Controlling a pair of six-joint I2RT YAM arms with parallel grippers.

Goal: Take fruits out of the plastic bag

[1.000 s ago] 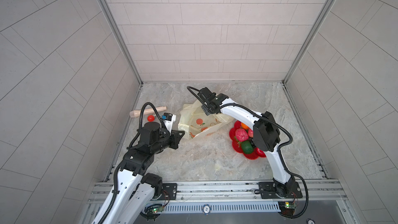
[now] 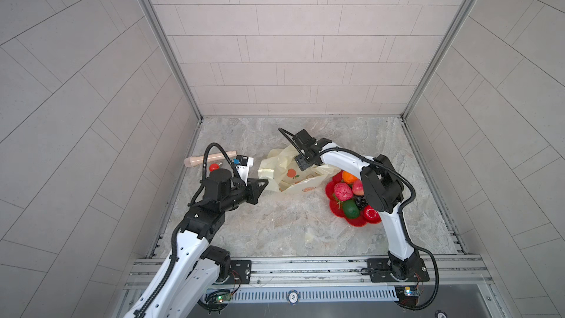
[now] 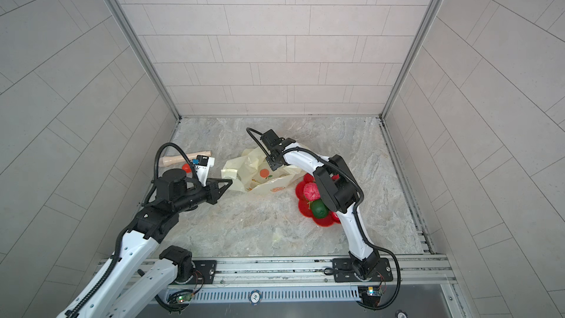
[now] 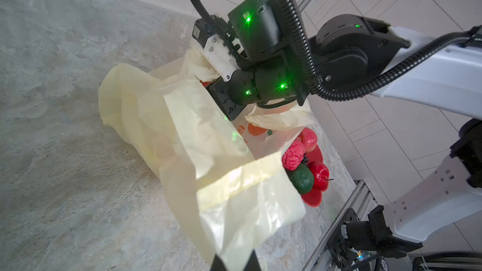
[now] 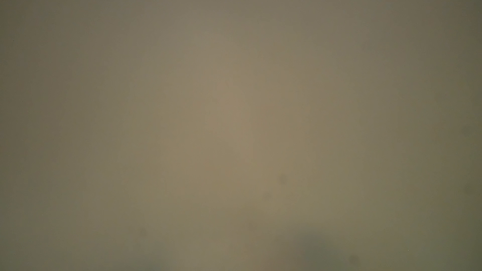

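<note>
A cream plastic bag (image 2: 282, 170) with printed fruit lies mid-table. My left gripper is shut on the bag's near-left edge, pinched at the bottom of the left wrist view and seen beside it in the top left view (image 2: 262, 182). My right gripper (image 2: 303, 162) reaches down inside the bag, its fingers hidden. The right wrist view is only a blurred beige close-up. Several fruits, among them a pink one (image 2: 343, 191) and a green one (image 2: 350, 208), sit on a red plate (image 2: 357, 222) right of the bag.
A pale wooden roller (image 2: 194, 161) and a small red round thing (image 2: 214, 166) lie at the left. The table (image 2: 300, 229) is clear in front of the bag and along its back. Walls surround the table at the back and sides.
Since about a second ago my left gripper has moved slightly right with the bag's edge, and my right gripper has shifted a little right. The bag has changed shape.
</note>
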